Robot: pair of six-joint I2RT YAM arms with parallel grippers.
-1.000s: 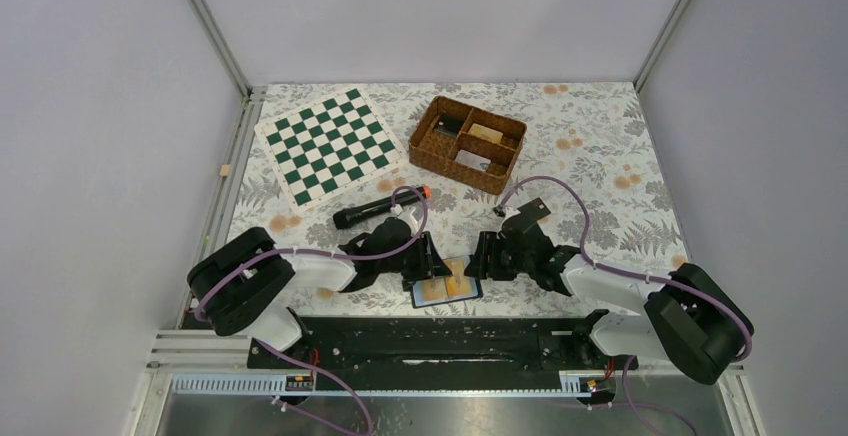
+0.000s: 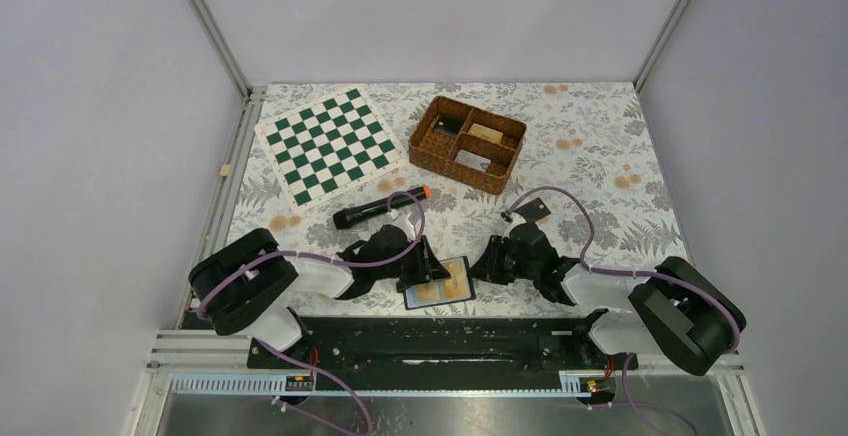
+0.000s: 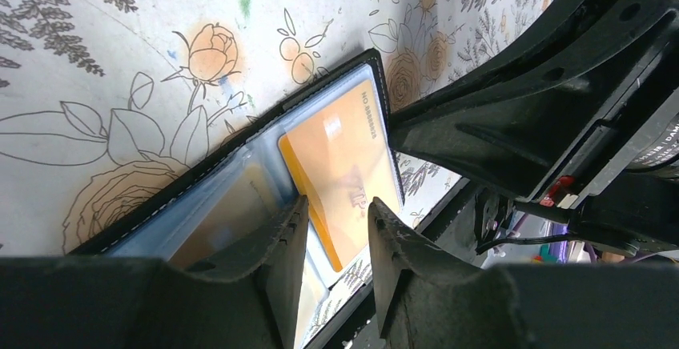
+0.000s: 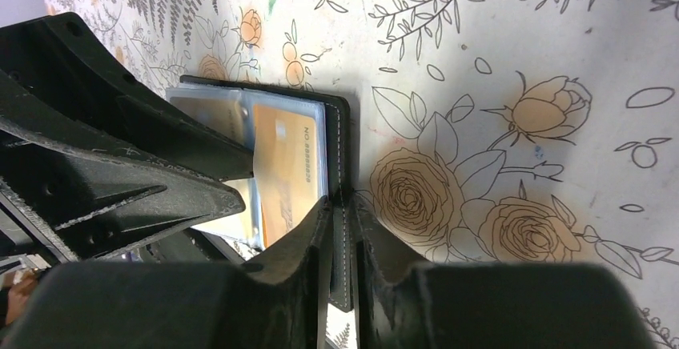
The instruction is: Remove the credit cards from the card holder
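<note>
The black card holder [image 2: 440, 302] lies spread flat near the table's front edge, with orange-yellow cards under clear sleeves. One card [image 3: 340, 153] fills the right-hand sleeve. My left gripper is over the holder, fingers apart around empty space, with that card's yellow edge showing between them. At the holder's right side, my right gripper has its fingertips close together; the stitched black border shows in the narrow gap. Whether they pinch the border cannot be told. A second card [image 4: 216, 117] is partly hidden by the left gripper's fingers.
Behind the arms lie a black flashlight [image 2: 380, 207] and a green-white checkerboard [image 2: 330, 146]. A wicker basket [image 2: 455, 169] with compartments stands at the back. A small dark card-like object [image 2: 533, 210] lies beyond the right gripper. The table's right side is free.
The card holder has slid slightly to the left. The right gripper has shifted and tilted a little at the holder's right edge; the left gripper has barely moved.
</note>
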